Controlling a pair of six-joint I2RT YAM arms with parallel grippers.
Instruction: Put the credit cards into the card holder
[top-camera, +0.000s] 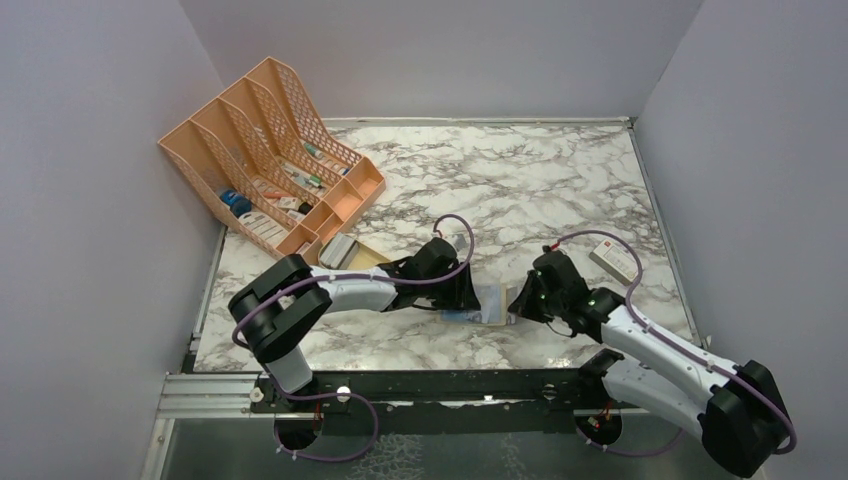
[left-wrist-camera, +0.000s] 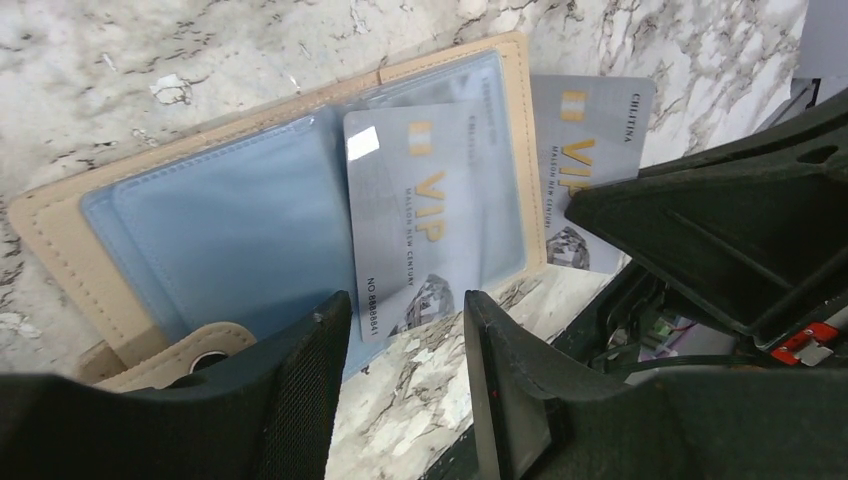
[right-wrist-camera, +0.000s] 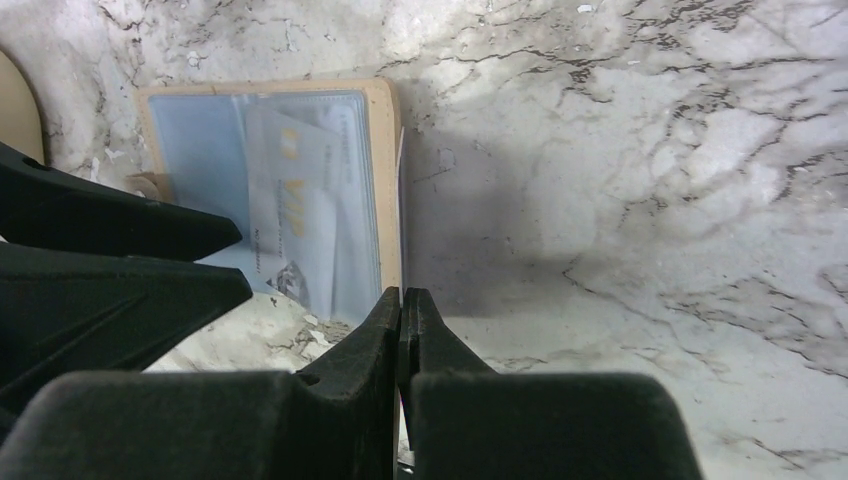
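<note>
The card holder (left-wrist-camera: 240, 200), tan-edged with clear bluish sleeves, lies open on the table. A silver VIP card rests in its right-hand sleeve area, also visible in the right wrist view. Beyond the holder's right edge is another silver VIP card, seen nearly edge-on in the right wrist view. My right gripper is shut on this second card, right beside the holder's edge. Over the holder's near side, my left gripper stands partly open, its fingertips either side of the first card's near end. Whether they touch the holder cannot be told.
An orange organizer (top-camera: 262, 150) with bottles and tubes stands at the back left, beside a tan tray (top-camera: 362, 259). A white box (top-camera: 614, 261) lies at the right. The middle and back of the table are otherwise clear. Both grippers are close together.
</note>
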